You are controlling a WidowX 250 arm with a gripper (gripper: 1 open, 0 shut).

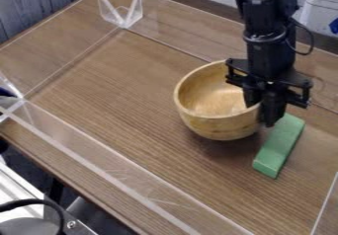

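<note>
A tan bowl (209,116) sits right of the middle of the wooden table (106,120). My black gripper (264,106) reaches down from the top at the bowl's right side, shut on its rim. Its fingertips partly hide that side of the bowl. A green block (278,148) lies on the table just to the right and front of the bowl.
Clear acrylic edges run along the table's sides. A small clear V-shaped acrylic piece (121,10) stands at the back left. The left and middle of the table are clear. A black cable and metal part lie at the bottom left corner.
</note>
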